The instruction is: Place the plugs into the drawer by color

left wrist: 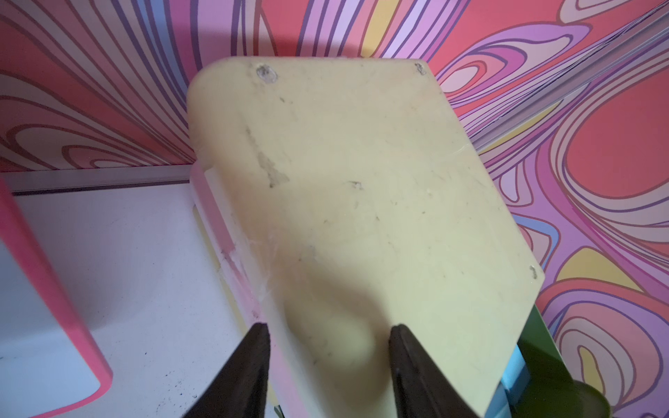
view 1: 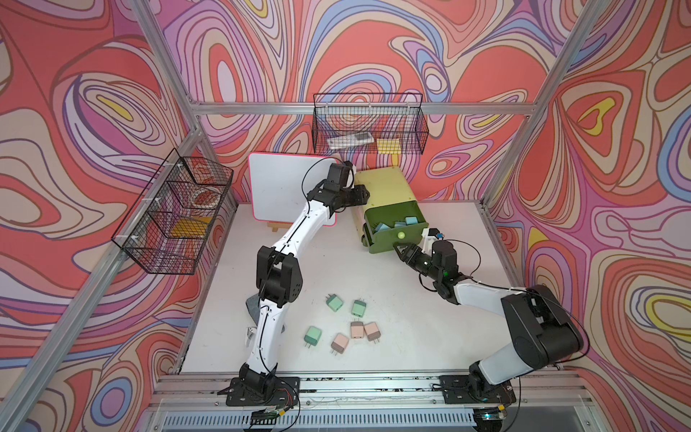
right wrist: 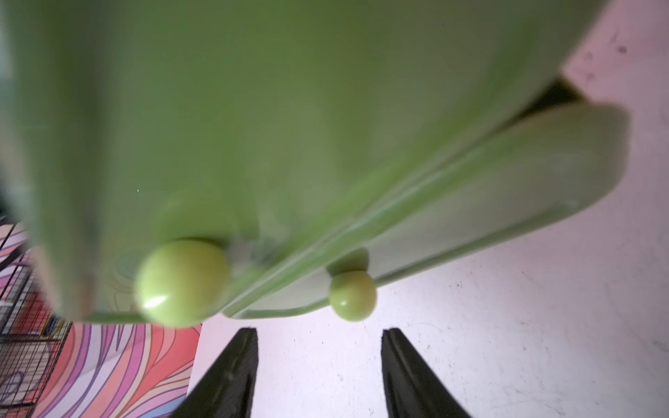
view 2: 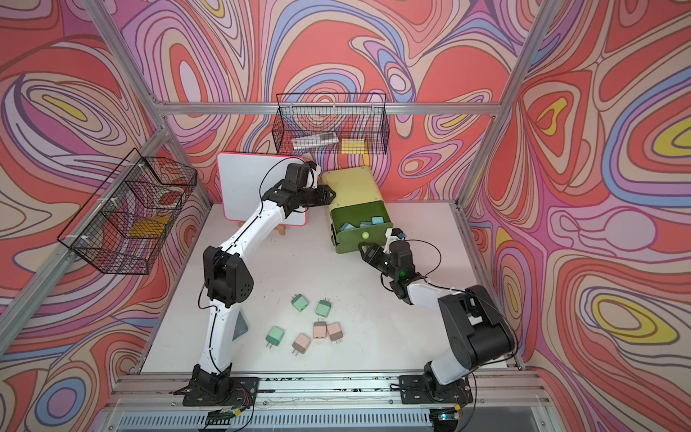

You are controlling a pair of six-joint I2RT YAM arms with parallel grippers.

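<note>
The yellow-topped cabinet (view 1: 385, 185) stands at the back with a green drawer (view 1: 394, 237) pulled out, holding blue pieces (view 1: 410, 219). My left gripper, part open, is at the cabinet top's left edge. My right gripper stands open just in front of the drawer's round knob (right wrist: 182, 282), with nothing visible between its fingers. A second knob (right wrist: 352, 294) shows lower in the right wrist view. Green plugs (view 1: 334, 302) and pink plugs (view 1: 357, 329) lie on the front of the table.
A whiteboard (view 1: 284, 180) stands left of the cabinet. A wire basket (view 1: 172, 216) hangs on the left, another (view 1: 370, 122) at the back. A grey object lies under my left arm. The table's right side is clear.
</note>
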